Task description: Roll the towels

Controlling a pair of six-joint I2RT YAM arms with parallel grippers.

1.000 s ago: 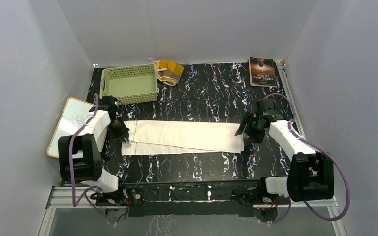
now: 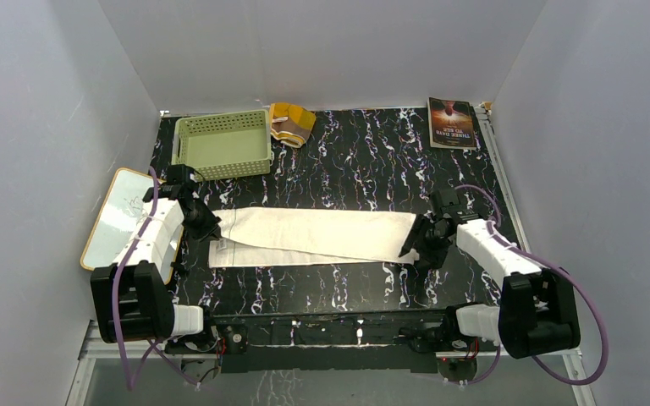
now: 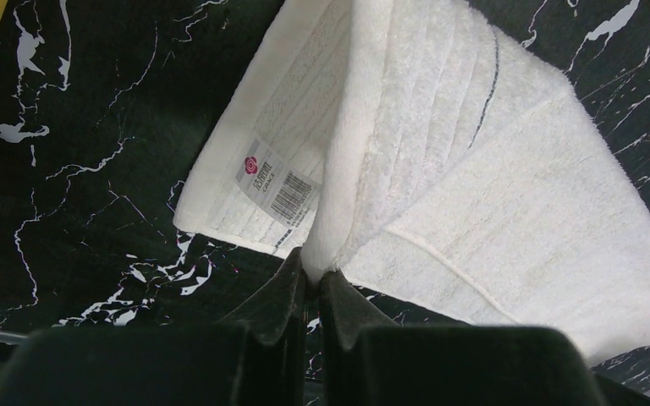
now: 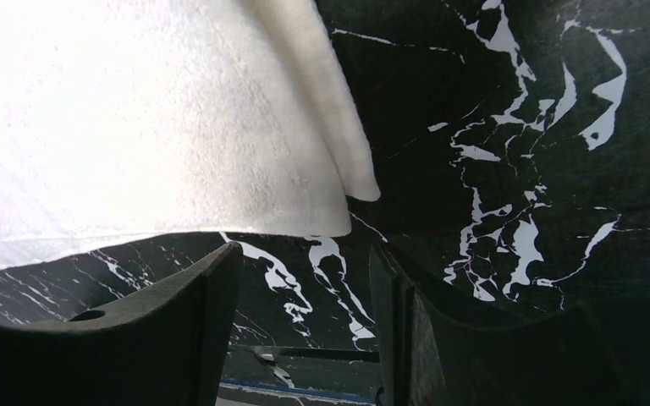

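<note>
A long white towel lies across the table, its upper layer folded over, with a label strip showing at the left end. My left gripper is shut on the towel's edge at that end, holding a raised fold. My right gripper is part open at the towel's right end, fingers just short of the corner, nothing between them.
A green basket and a yellow-brown cloth stand at the back left. A book lies at the back right. A whiteboard is under the left arm. The middle back is clear.
My right gripper has moved toward the front along the towel's right end. The left arm has shifted slightly, its gripper staying at the towel's left end.
</note>
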